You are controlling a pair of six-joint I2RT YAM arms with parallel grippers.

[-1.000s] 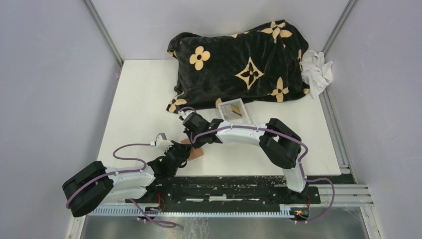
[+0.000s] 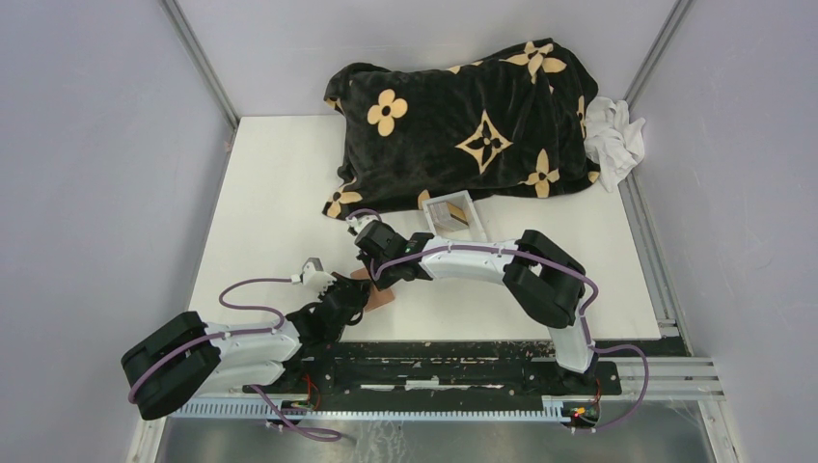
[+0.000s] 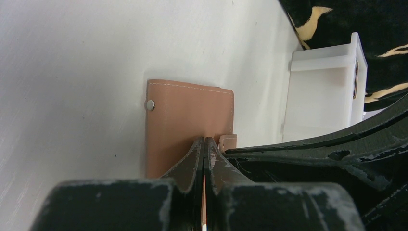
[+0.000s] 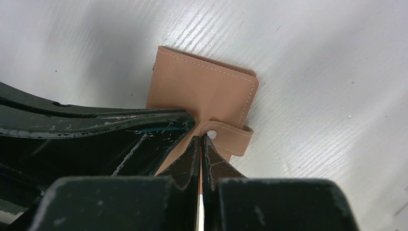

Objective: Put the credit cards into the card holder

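The tan leather card holder (image 2: 379, 297) lies on the white table at front centre, with stitched edges and a small snapped strap (image 4: 231, 139). Both grippers are over it, close together. My left gripper is shut on the card holder, whose body shows just around its fingertips. My right gripper is shut at the strap's snap, with nothing clearly held between its fingers. The cards in the white tray (image 2: 465, 203) show as a thin gold shape, too small to tell apart.
A black patterned blanket (image 2: 434, 125) covers the back of the table, with a crumpled white cloth (image 2: 614, 140) at its right. The table is clear at the left and right front.
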